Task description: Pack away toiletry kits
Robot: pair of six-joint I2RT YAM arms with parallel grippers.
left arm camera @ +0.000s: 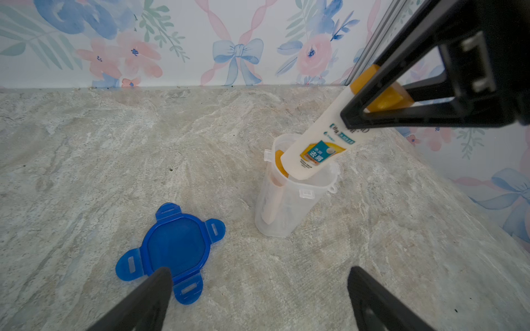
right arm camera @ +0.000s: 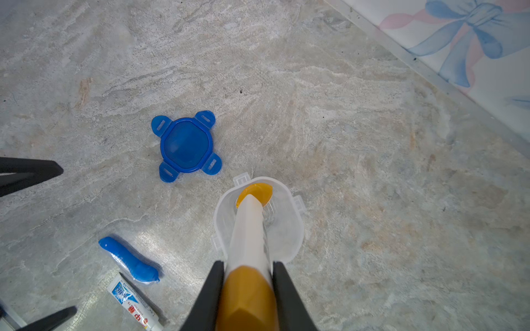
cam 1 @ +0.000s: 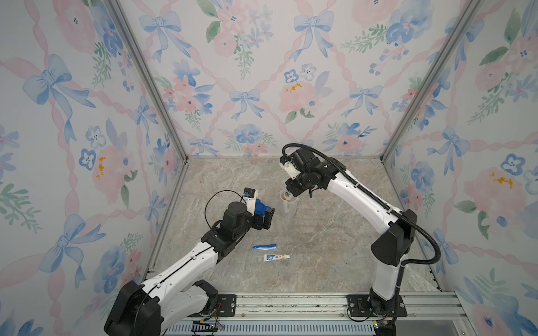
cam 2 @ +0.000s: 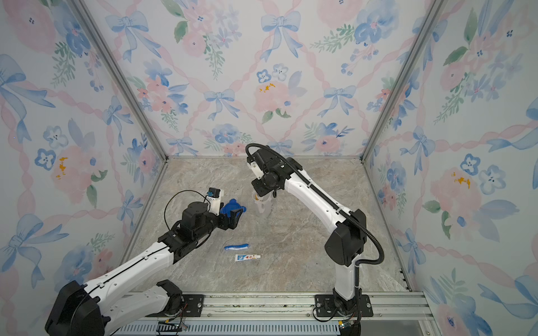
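A clear cup [left arm camera: 287, 209] stands upright on the table with a yellow-capped bottle [left arm camera: 272, 204] inside it. My right gripper is shut on a second white bottle [left arm camera: 325, 140] by its yellow cap end. That bottle is tilted, its lower end at the cup's mouth. The blue lid [left arm camera: 176, 245] lies flat to the left of the cup. My left gripper is open, low and left of the cup, with nothing between its fingers. Nearer the front lie a blue toothbrush case [right arm camera: 129, 259] and a toothpaste tube [right arm camera: 134, 302].
Patterned walls [cam 1: 246, 84] close off the back and sides. Free table [cam 1: 347, 235] stretches to the right of the cup. The right arm [cam 1: 370, 204] reaches across from the right above it.
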